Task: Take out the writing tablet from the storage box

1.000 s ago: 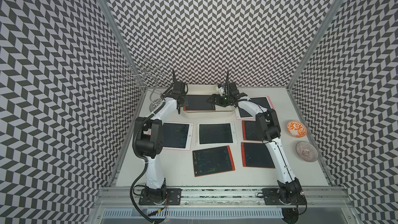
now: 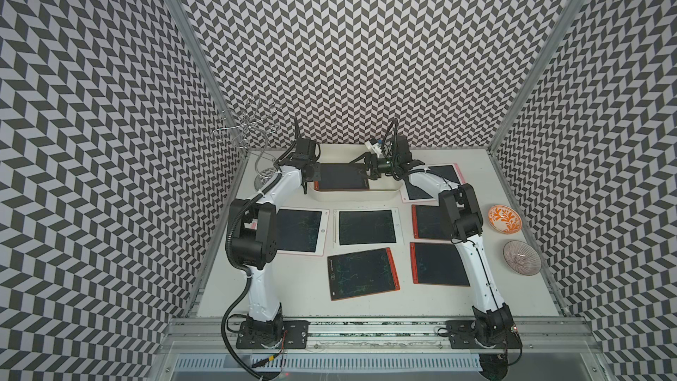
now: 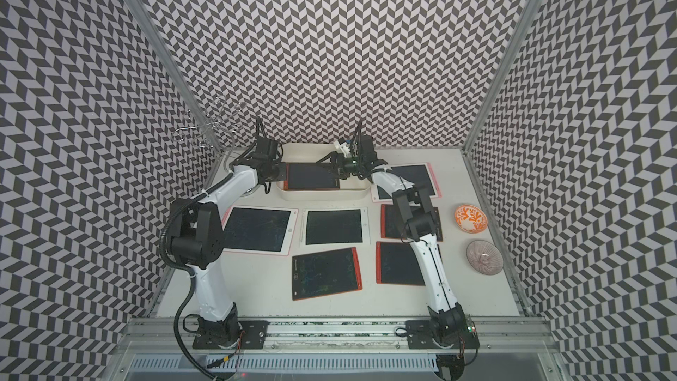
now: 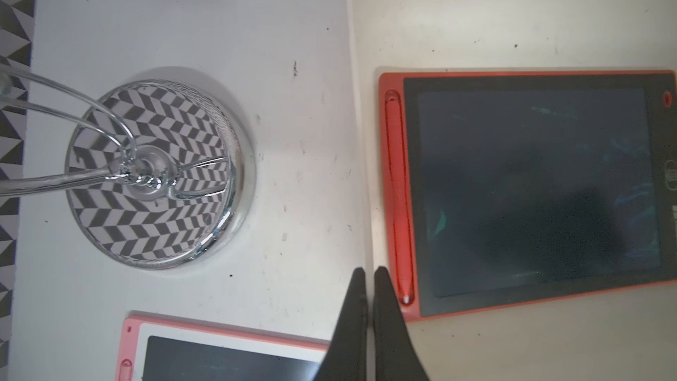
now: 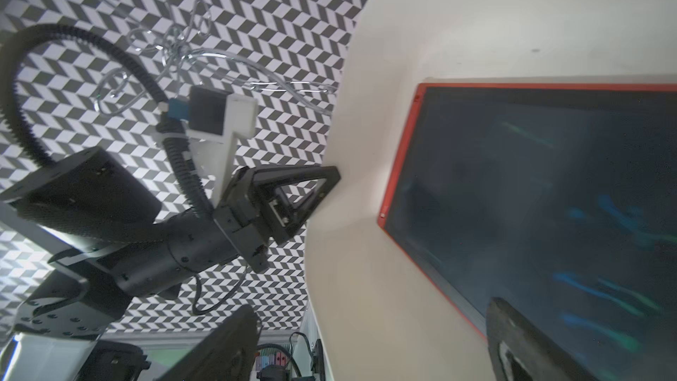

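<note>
The red-framed writing tablet point(image 2: 342, 177) lies inside the cream storage box point(image 2: 356, 197) at the back of the table; its dark screen fills much of the right wrist view. Over the box's left edge, my left gripper is shut with nothing seen between its fingers, just beside the tablet's red pen side. My right gripper is wide open at the tablet's right end, one finger point(image 5: 518, 338) in front of the screen in the right wrist view. Whether that finger touches the tablet, I cannot tell.
A chrome stand point(image 4: 155, 176) rises left of the box. In front lie several more tablets, among them a white one point(image 2: 366, 227) and a red-edged one point(image 2: 363, 273). An orange-patterned bowl point(image 2: 504, 218) and a ribbed bowl point(image 2: 522, 257) sit at the right edge.
The tablet slid a little to the right in the box over the last second. My right gripper shifted slightly and its fingers spread; the left arm stayed put.
</note>
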